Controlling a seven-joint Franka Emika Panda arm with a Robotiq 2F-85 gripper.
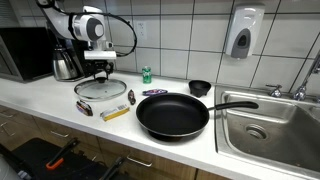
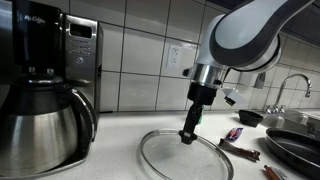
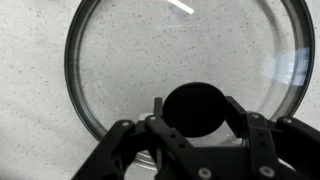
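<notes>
A round glass lid with a dark rim lies flat at the left of the counter, or very near its surface; any small gap beneath is hard to tell. Its black knob sits between the fingertips in the wrist view. My gripper reaches down from above and is shut on that knob. Exterior view 2 has the gripper over the middle of the lid's clear glass. To the right, a black frying pan stands uncovered on the counter.
Beside the lid are a yellow-orange item, a dark red item and a purple item. A green can and black bowl stand behind. The coffee maker is left; the sink is right.
</notes>
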